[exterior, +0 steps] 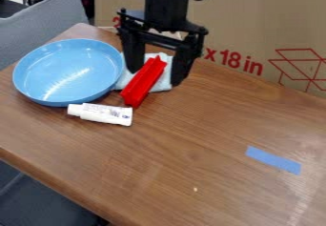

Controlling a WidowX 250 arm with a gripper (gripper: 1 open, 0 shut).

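Note:
My black gripper (158, 56) hangs open at the top centre, over the back of the table near a red oblong object (144, 83) that rests partly on a white cloth (165, 76). A blue plate (69, 72) lies at the left. A white tube (99, 113) lies in front of it. Whether the fingertips touch anything cannot be told from this view.
A cardboard box (261, 44) stands along the back. A blue strip (273, 159) lies on the right of the wooden table (178, 163), whose middle and front are clear. A grey chair is at the left.

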